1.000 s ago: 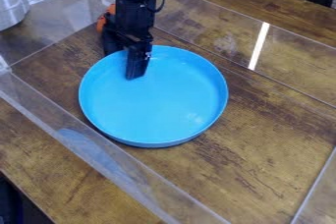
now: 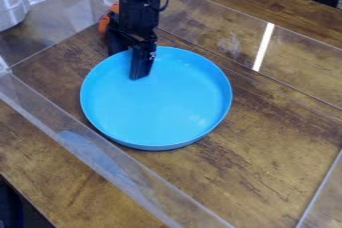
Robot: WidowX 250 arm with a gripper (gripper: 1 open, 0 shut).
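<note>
A large blue plate (image 2: 155, 100) lies on the wooden surface in the middle of the view. My black gripper (image 2: 131, 50) hangs at the plate's back left edge, its lower part over the rim. An orange object (image 2: 107, 20) is partly hidden behind it on the left. Whether the fingers are open or shut, and whether anything is between them, I cannot make out.
Clear plastic edging runs along the left (image 2: 74, 147) and behind the plate. The wooden surface (image 2: 227, 177) to the front right is bare. A pale, crumpled-looking shape fills the top left corner.
</note>
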